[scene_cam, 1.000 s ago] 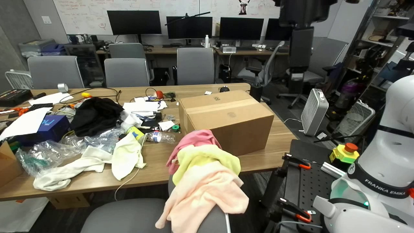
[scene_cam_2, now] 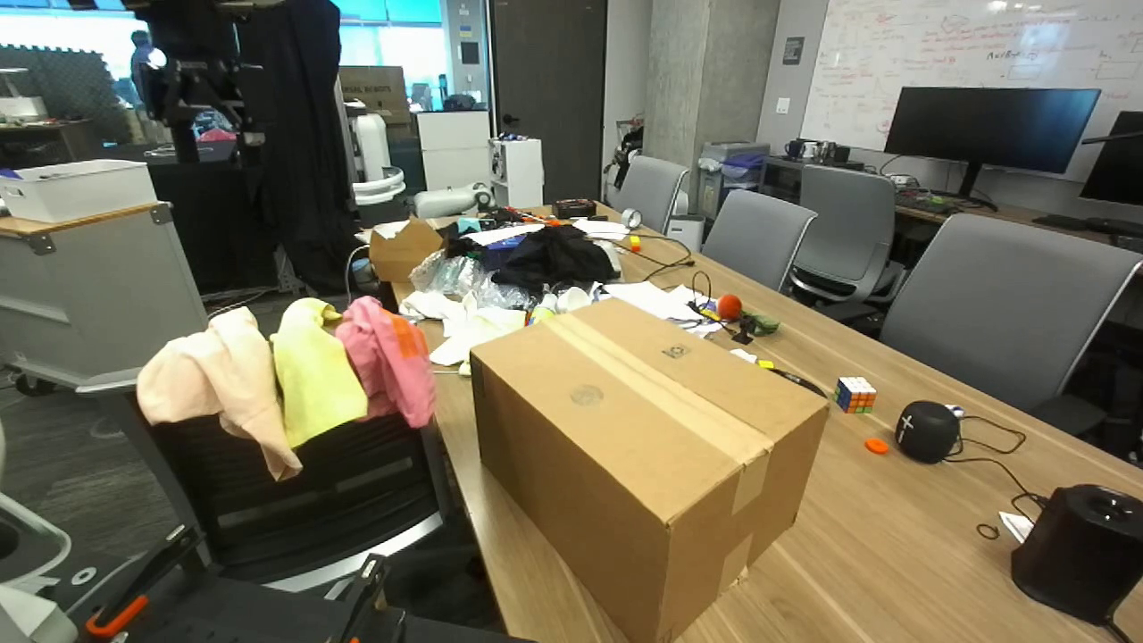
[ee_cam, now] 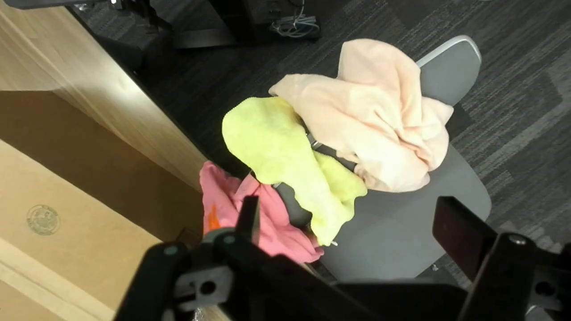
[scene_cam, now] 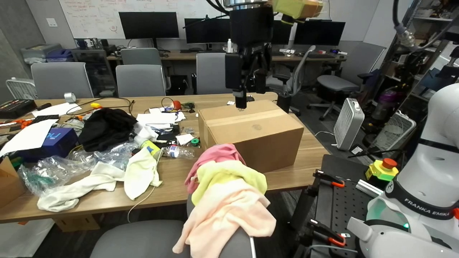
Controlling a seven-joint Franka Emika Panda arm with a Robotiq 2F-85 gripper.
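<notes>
Three cloths drape over a grey chair's back: a pink cloth (ee_cam: 278, 224), a yellow cloth (ee_cam: 283, 150) and a peach cloth (ee_cam: 385, 117). In the first exterior view the peach cloth (scene_cam: 228, 210) hangs nearest the camera, the yellow cloth (scene_cam: 230, 172) in the middle and the pink cloth (scene_cam: 215, 157) nearest the table. My gripper is open and empty in the wrist view, its fingers wide apart, with the chair and cloths lying well below. From the second exterior view, my gripper (scene_cam_2: 220, 150) hangs high at the upper left, above the cloths.
A large cardboard box (scene_cam_2: 643, 396) sits on the wooden table (scene_cam_2: 889, 557) close to the chair. Clutter, including a black cloth (scene_cam: 107, 129) and white cloths (scene_cam: 140, 174), covers the table's far end. A speaker (scene_cam_2: 928, 430) and a Rubik's cube (scene_cam_2: 855, 395) stand beyond the box.
In the first exterior view, my gripper has moved left, from the right side to above the box, and its orientation has turned. The cloths and box look unmoved.
</notes>
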